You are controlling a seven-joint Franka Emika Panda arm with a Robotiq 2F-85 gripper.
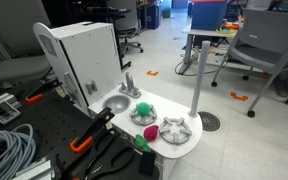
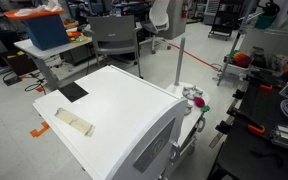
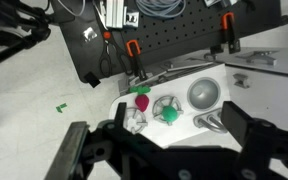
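My gripper stands open at the lower part of the wrist view, its black fingers wide apart with nothing between them. Ahead of it is a white toy kitchen counter with a round grey sink point(image 3: 203, 94). A green round object point(image 3: 170, 115) rests on one grey burner point(image 1: 144, 115). The red object point(image 3: 141, 102) lies at the counter's edge, beside the other burner point(image 1: 174, 130). In exterior view 2 the red object point(image 2: 199, 102) shows near the counter's edge. I cannot make out the gripper in the exterior views.
A white cabinet point(image 1: 84, 55) rises beside the sink, with a grey faucet point(image 1: 130, 82) close by. A white post point(image 1: 201, 78) stands at the counter's far side. The black table point(image 3: 99, 60) bears coiled cables point(image 3: 160, 5) and scissors point(image 3: 106, 50). Orange-and-black clamps point(image 3: 135, 58) sit along its edge.
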